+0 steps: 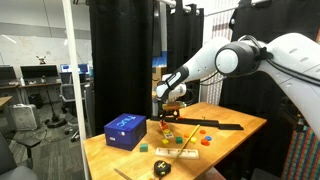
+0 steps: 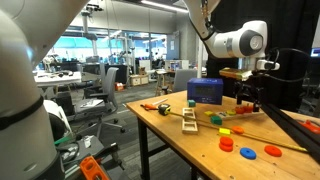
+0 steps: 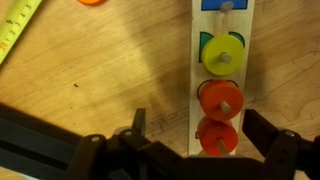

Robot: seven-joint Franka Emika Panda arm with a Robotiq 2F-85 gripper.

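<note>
My gripper is open in the wrist view, its dark fingers apart and nothing held between them. The narrow pegboard (image 3: 204,22) lies below, toward the right finger. Along it sit a yellow disc (image 3: 222,54), an orange-red disc (image 3: 220,98) and a red disc (image 3: 217,137), each with a peg showing at its middle. The red disc is nearest the gripper's base, partly in the gap. In the first exterior view the gripper (image 1: 164,117) hangs low over the table's far middle; its fingers are too small there to make out.
A blue box (image 1: 125,131) stands beside the work area. A pale wooden board (image 1: 178,153) lies nearer the front. Loose discs, among them a red disc (image 2: 225,143) and a blue disc (image 2: 248,153), lie on the table. A yellow ruler (image 3: 14,27) and a black bar (image 3: 35,148) edge the wrist view.
</note>
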